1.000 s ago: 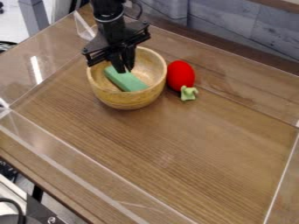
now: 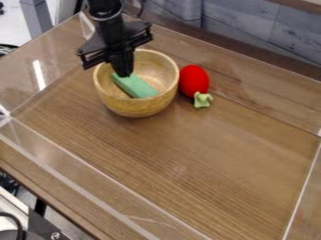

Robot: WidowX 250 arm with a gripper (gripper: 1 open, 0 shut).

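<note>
My gripper (image 2: 122, 69) reaches down from the top over a wooden bowl (image 2: 157, 105), its tips at a green oblong object (image 2: 135, 86) inside. The fingertips are close together; whether anything is between them is hard to tell. Right of the bowl sit a red rounded object (image 2: 193, 81) and a small green piece (image 2: 202, 99) beside it.
The wooden table (image 2: 201, 169) is clear in front and to the right. A grey wall runs along the back right, and the table's edge is at the left, with dark cables beyond it.
The gripper has shifted slightly left over the bowl. The green object and bowl look nearly unchanged.
</note>
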